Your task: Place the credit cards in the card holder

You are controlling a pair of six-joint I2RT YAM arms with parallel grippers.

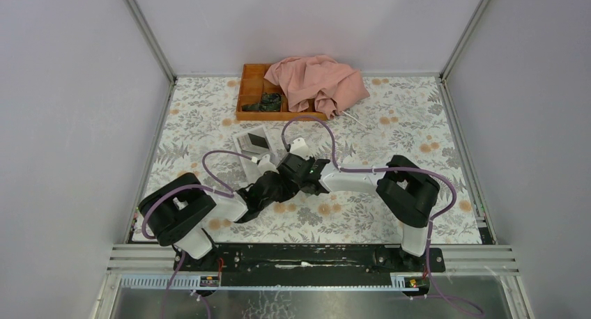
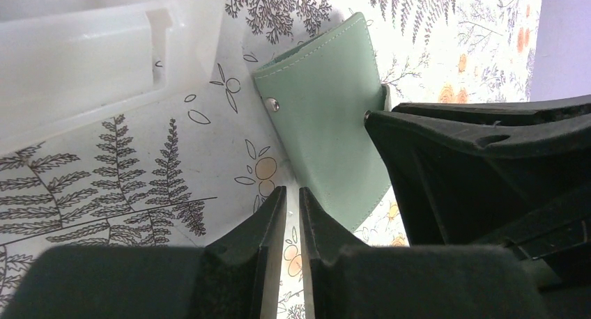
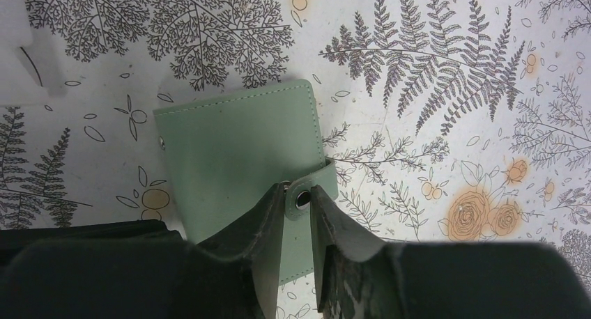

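The sage-green card holder [image 3: 237,152] lies flat on the patterned table, its short strap with a metal snap [image 3: 303,199] at the right side. My right gripper stands slightly open, fingertips on either side of the strap end; whether they press on it cannot be told. In the left wrist view my left gripper is open by a narrow gap, nothing between its fingers, near the holder's left edge. From above, both grippers hide the holder. A dark card-like piece [image 1: 257,141] shows in the white tray [image 1: 240,143]; I cannot make out separate cards.
A wooden box [image 1: 249,89] stands at the back with a dark green item [image 1: 269,102] in it. Pink cloth [image 1: 317,82] drapes over its right part. The right side of the table is clear, while the two arms meet closely in the middle.
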